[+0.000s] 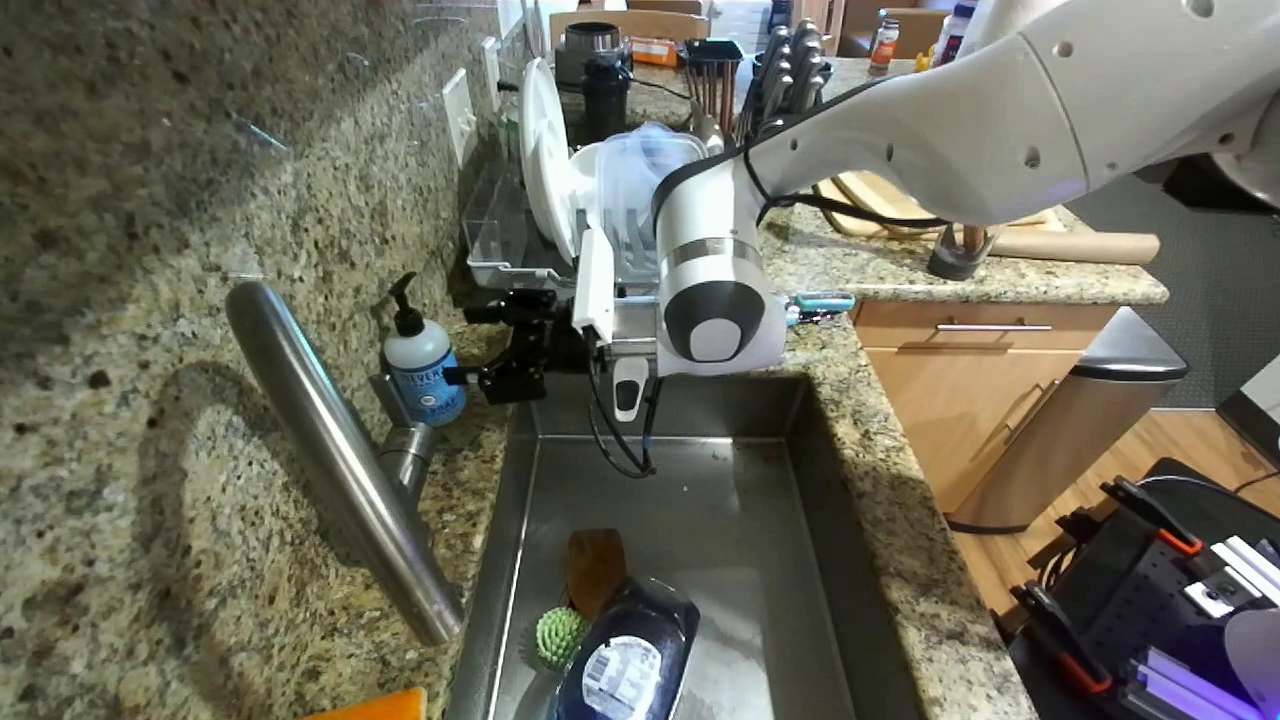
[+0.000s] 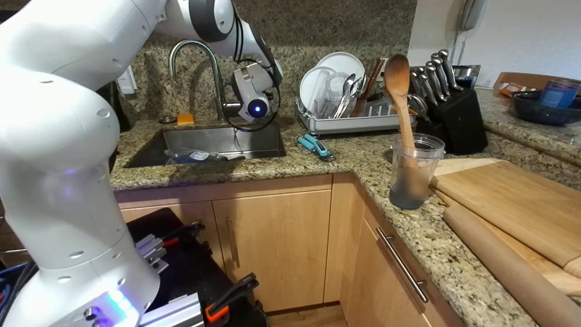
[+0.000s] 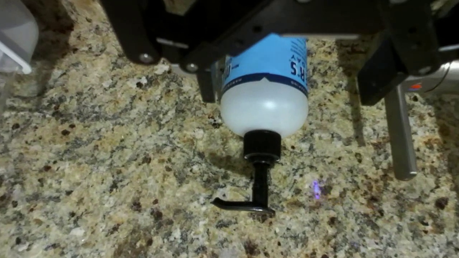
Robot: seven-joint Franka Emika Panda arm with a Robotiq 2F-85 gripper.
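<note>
A soap bottle point(image 1: 422, 370) with a blue label and black pump stands upright on the counter behind the sink, against the granite wall. My gripper point(image 1: 465, 344) is open and level with it, its fingers pointing at the wall. In the wrist view the bottle point(image 3: 264, 107) lies across the gap of my gripper, nearer the left finger point(image 3: 206, 86) than the right one. I cannot tell whether any finger touches it. The base of the bottle is hidden behind the gripper's linkage there.
The steel faucet point(image 1: 342, 462) rises just beside the bottle. A dish rack point(image 1: 510, 270) with plates stands behind the arm. In the sink point(image 1: 732, 540) lie a dark bottle point(image 1: 630, 654), a green scrubber point(image 1: 559, 636) and a wooden utensil point(image 1: 596, 570). An orange sponge point(image 2: 185, 119) sits behind the sink.
</note>
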